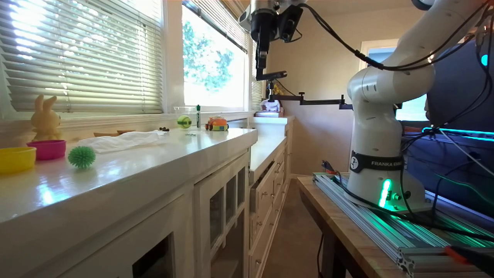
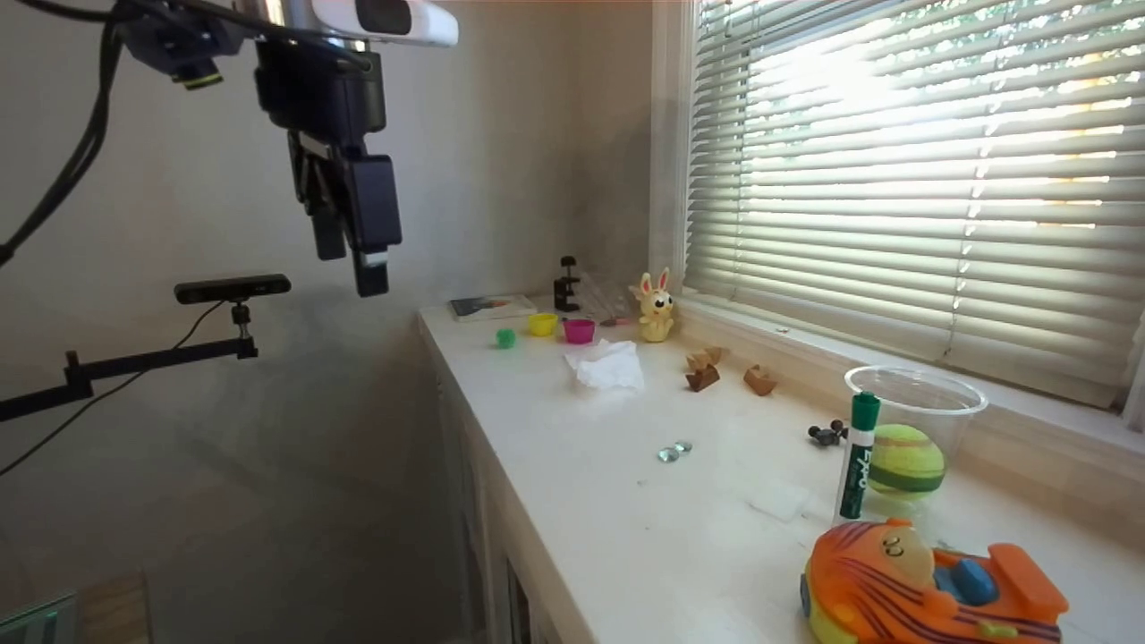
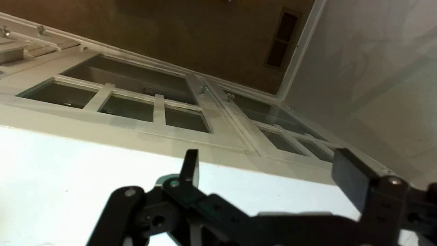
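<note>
My gripper is open with nothing between its fingers; in the wrist view a wide gap separates them. In exterior view 2 the gripper [image 2: 351, 268] hangs high beside the white counter [image 2: 537, 472], pointing down. Toward the far end of the counter are a green spiky ball [image 2: 505, 338], a yellow cup [image 2: 542, 324], a pink cup [image 2: 580, 332] and a crumpled white cloth [image 2: 607, 367]. Nearer stand a green marker [image 2: 858, 461], upright, and a clear cup [image 2: 945, 402] with a yellow-green ball [image 2: 907, 461]. An orange toy car [image 2: 923, 585] sits closest to that camera.
A rabbit figure [image 2: 656, 309], brown wooden pieces [image 2: 759, 380] and a small black object [image 2: 826, 434] lie along the window side. Two glass pebbles [image 2: 668, 454] rest mid-counter. A camera arm [image 1: 319, 102] shows behind the gripper. The counter's front strip is largely clear.
</note>
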